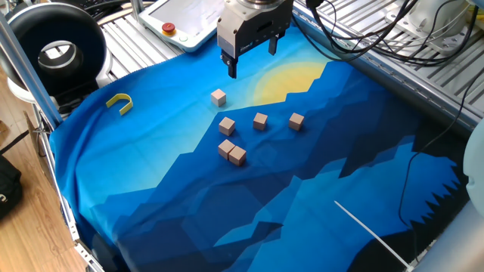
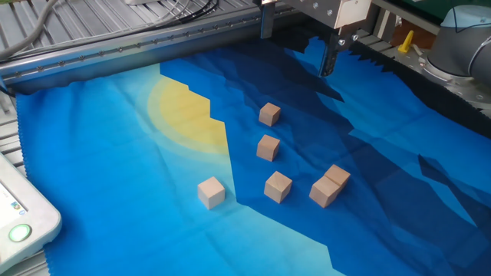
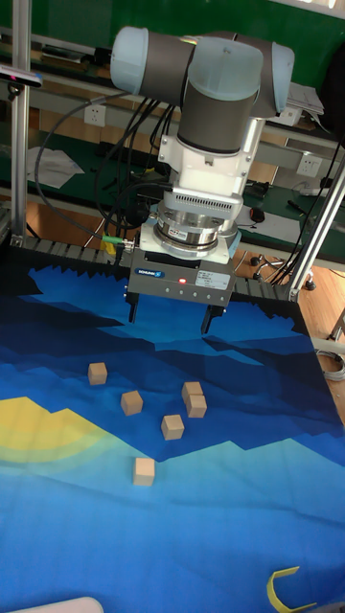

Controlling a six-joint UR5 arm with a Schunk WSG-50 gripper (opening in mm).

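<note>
Several small wooden cubes lie on a blue printed cloth [image 1: 144,166]. In exterior view 1, a paler cube [image 1: 218,97] sits alone on the light blue part. Nearby on the darker blue are a cube [image 1: 227,126], another cube [image 1: 260,121] and a third cube [image 1: 296,122] at the right end. Two further cubes [image 2: 324,192] form a pair, side by side and seemingly touching. My gripper [image 1: 252,63] hangs in the air, apart from all the cubes, its two black fingers [image 3: 132,308] spread wide with nothing between them.
A yellow curved strip [image 1: 119,103] lies toward one side of the cloth. Beyond the cloth's edge rests a tablet-like pendant with a red button [image 1: 168,29]. Cables [image 1: 378,45] run along the metal rail. Much of the cloth around the cubes is bare.
</note>
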